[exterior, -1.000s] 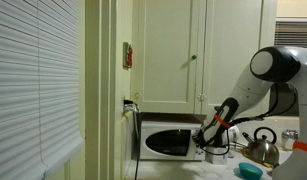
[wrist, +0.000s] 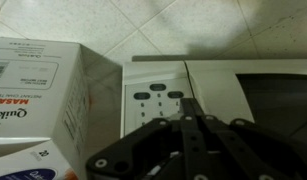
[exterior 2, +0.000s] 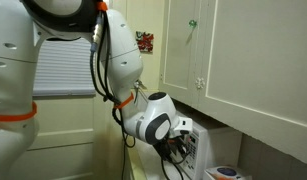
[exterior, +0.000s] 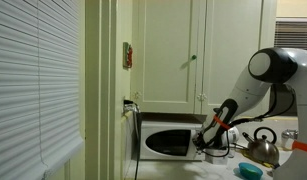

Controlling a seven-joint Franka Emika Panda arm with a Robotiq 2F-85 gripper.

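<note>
A white microwave with a dark door window stands on the counter under the cabinets. In the wrist view its control panel shows several dark buttons, with the door to the right of them. My gripper is shut, and nothing shows between its fingers. Its tips lie over the seam between panel and door in that view; whether they touch the microwave cannot be told. From the first exterior view, the gripper is at the microwave's right end.
Boxes stand close to the panel on the left in the wrist view. A kettle and a teal bowl are on the counter at right. Cabinets hang above the microwave.
</note>
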